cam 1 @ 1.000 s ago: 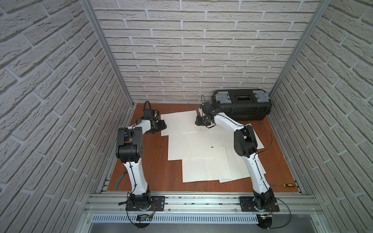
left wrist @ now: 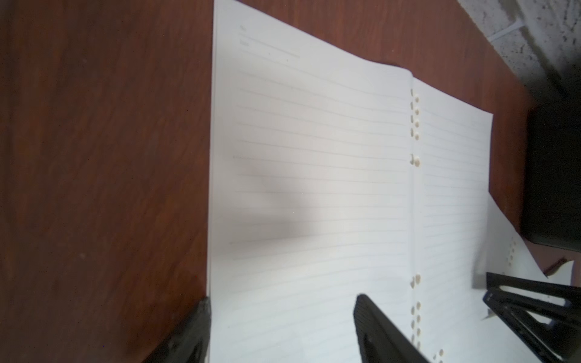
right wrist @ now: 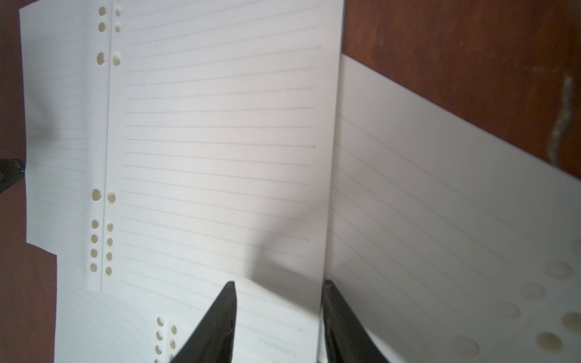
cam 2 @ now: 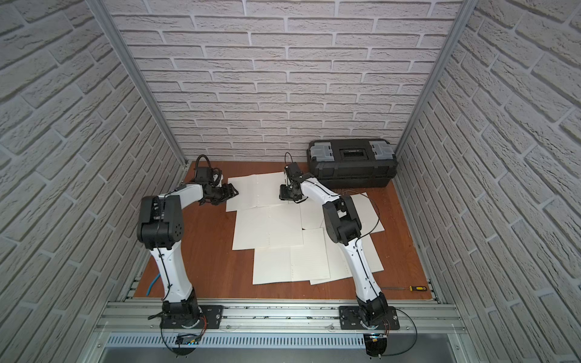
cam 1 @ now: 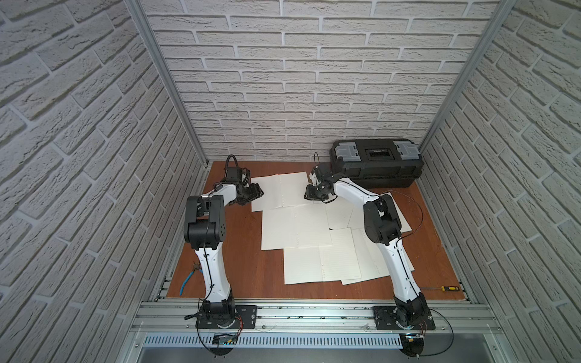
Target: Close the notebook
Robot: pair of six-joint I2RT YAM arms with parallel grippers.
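Note:
An open notebook (cam 1: 279,188) with lined pages lies flat at the back left. My left gripper stands over its left page in the left wrist view, fingers apart. The left finger (left wrist: 196,329) is right at the page's outer edge, the other over the page. At the right page's outer edge is my right gripper, open. That edge passes between its fingers, close to the right finger (right wrist: 336,320). Whether either gripper touches the paper cannot be told.
Several more open notebooks overlap nearby, one (cam 1: 296,227) just in front and another (cam 1: 320,260) nearer. A black toolbox (cam 1: 378,163) stands at the back right. A yellow-handled screwdriver (cam 1: 449,288) lies front right, a blue-handled tool (cam 1: 188,281) front left.
My left gripper has shifted slightly to the right, and the back-left notebook's edges sit slightly further right too. The right gripper has lowered a little at its place.

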